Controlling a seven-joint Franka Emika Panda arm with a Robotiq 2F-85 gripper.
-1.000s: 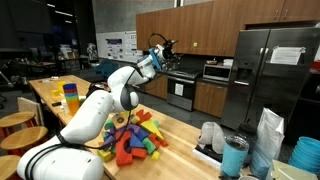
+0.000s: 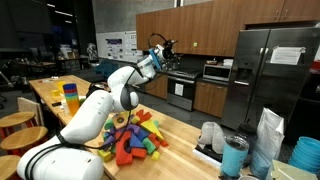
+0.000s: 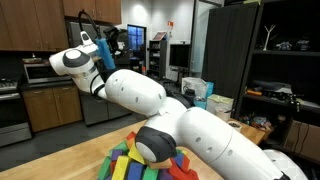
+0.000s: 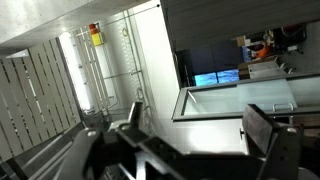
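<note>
Raised high above the table, my gripper points away from the work surface in exterior view 1. In the wrist view a wide gap shows between the dark fingers of the open gripper, with only the room behind it. A heap of coloured blocks, in red, yellow, green and blue, lies on the table beside the arm's base. Exterior view 2 shows the same blocks low in the frame, partly hidden by the arm. The gripper is far above them and touches nothing.
On the table's right stand a blue tub, a white bag and a teal container. A multicoloured stack is at the left, near round wooden stools. Bare table lies between blocks and tubs.
</note>
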